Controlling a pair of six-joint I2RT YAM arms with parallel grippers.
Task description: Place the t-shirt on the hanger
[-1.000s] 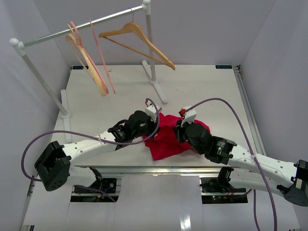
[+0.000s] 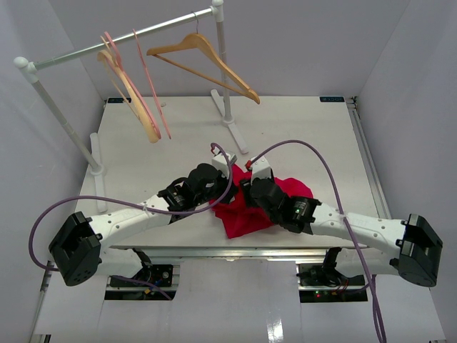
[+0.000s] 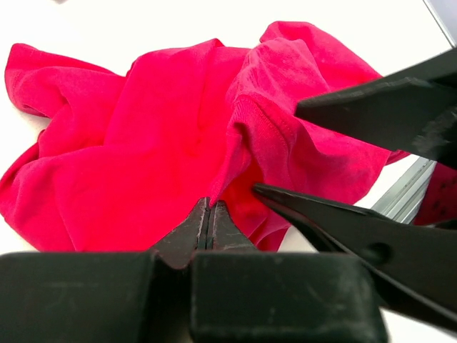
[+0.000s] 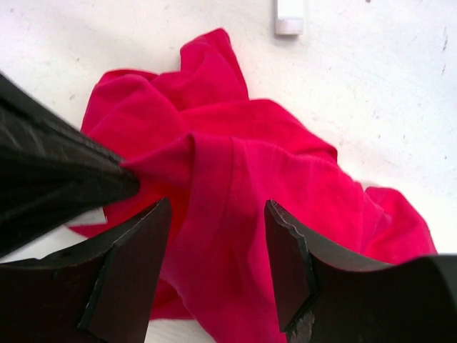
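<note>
The red T-shirt [image 2: 246, 218] lies crumpled near the table's front edge, largely hidden under both arms in the top view. My left gripper has its fingertips together on a raised fold of the red cloth. My right gripper stands open over a ridge of the shirt, its fingers either side of it; the right gripper's dark fingers also reach into the left wrist view from the right. A wooden hanger [image 2: 203, 50] hangs from the rail above the back of the table.
The white rack [image 2: 65, 56] stands at left with more hangers [image 2: 146, 121], pink and wooden. Its foot [image 2: 235, 136] rests on the table behind the shirt. The table [image 2: 307, 125] is bare at back right.
My right gripper has moved left, toward my left gripper, over the shirt. The left gripper shifted slightly left earlier and has since stayed about still.
</note>
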